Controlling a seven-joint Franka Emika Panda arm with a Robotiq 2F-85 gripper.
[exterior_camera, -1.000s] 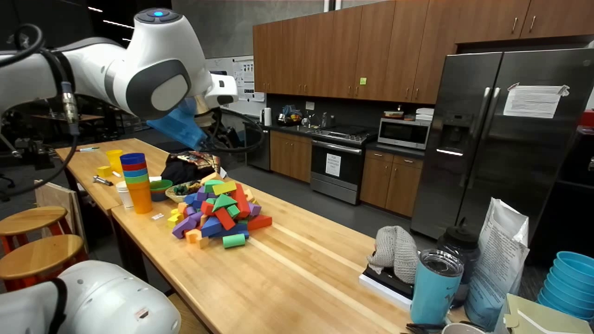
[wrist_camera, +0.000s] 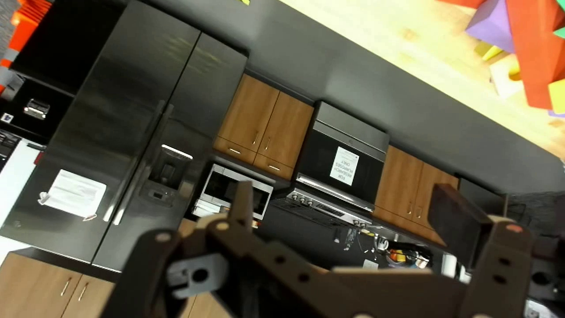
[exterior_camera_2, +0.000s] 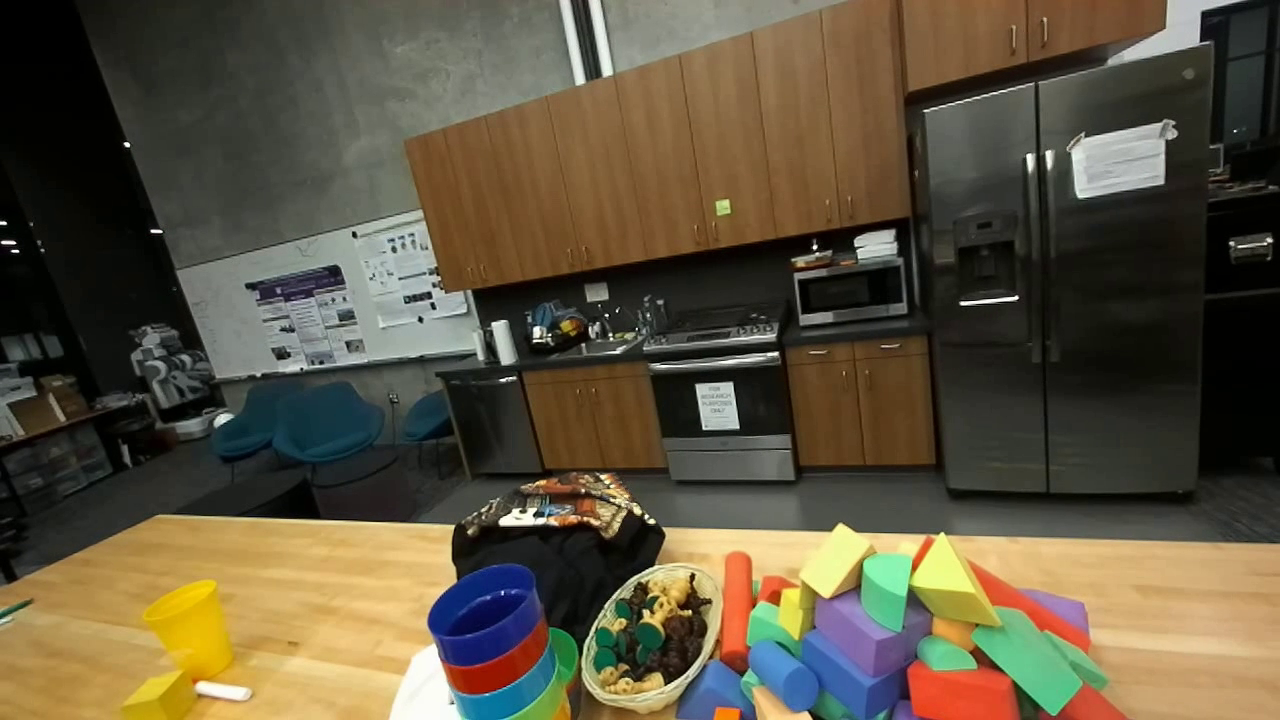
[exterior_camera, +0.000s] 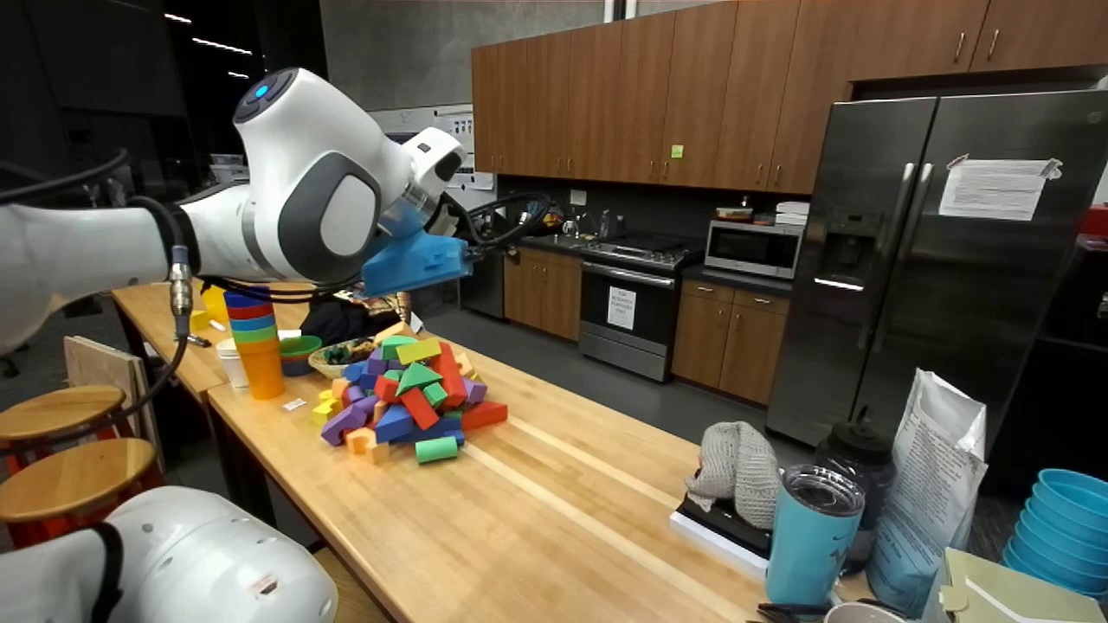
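My gripper is open in the wrist view; its two dark fingers stand wide apart with only the far kitchen showing between them. In exterior view 1 the arm reaches in above the table, and the blue wrist piece (exterior_camera: 415, 264) hides most of the gripper. Below and apart from it, a pile of colored blocks (exterior_camera: 418, 375) sits on the wooden table (exterior_camera: 540, 509). A green cylinder (exterior_camera: 436, 448) lies at the pile's near edge. Exterior view 2 shows the heap up close, with a purple block (exterior_camera_2: 872, 632) and a yellow wedge (exterior_camera_2: 954, 584) near its top.
Stacked cups (exterior_camera_2: 483, 606), a wicker basket (exterior_camera_2: 708, 612) of small items and a dark cloth bag (exterior_camera_2: 576, 540) stand beside the blocks. At the table's other end are a blue tumbler (exterior_camera: 815, 540) and a grey knitted item (exterior_camera: 735, 472). Bare tabletop lies between.
The arm's wrist has swung right and tilted upward, so the gripper end now points more level, toward the kitchen, rather than down. Blocks and cups have not moved.
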